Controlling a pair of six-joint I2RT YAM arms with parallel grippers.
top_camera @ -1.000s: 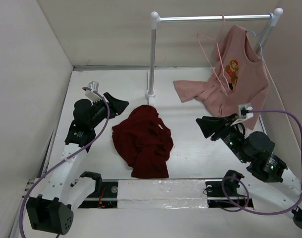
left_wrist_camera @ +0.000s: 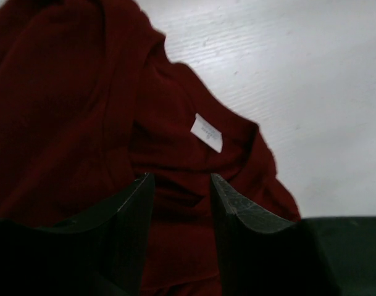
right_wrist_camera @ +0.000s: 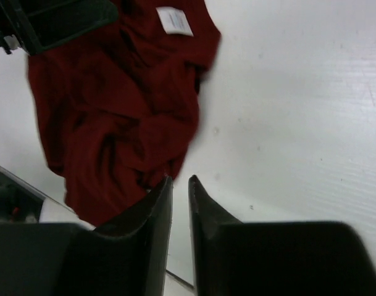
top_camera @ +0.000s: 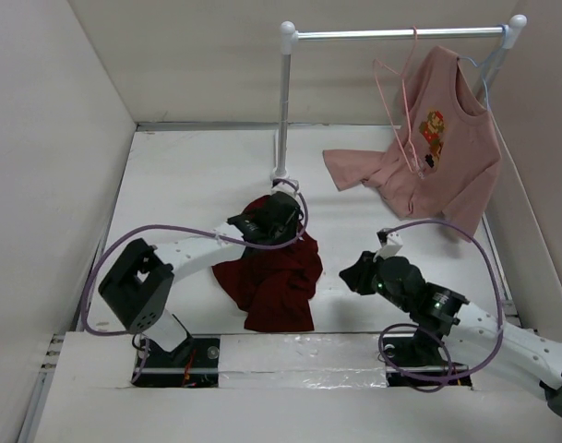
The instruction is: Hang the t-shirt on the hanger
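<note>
A dark red t-shirt (top_camera: 273, 291) lies crumpled on the white floor, a small white label showing in both wrist views. My left gripper is down over it, its fingertips a little apart over the cloth; the top view hides them behind the wrist. My right gripper (top_camera: 356, 275) is to the right of the shirt, above bare floor, its fingertips (right_wrist_camera: 197, 191) slightly apart in the right wrist view. A pink hanger (top_camera: 403, 111) hangs empty from the rail (top_camera: 400, 34).
A pink shirt (top_camera: 456, 175) with a cartoon print hangs on a blue hanger at the right. The rack's post (top_camera: 283, 111) stands behind the red shirt. Bare floor (top_camera: 170, 175) lies to the left and between the shirts.
My left arm has swung right from the left side and come down over the red shirt. My right gripper has moved left and lower, toward the shirt's right side.
</note>
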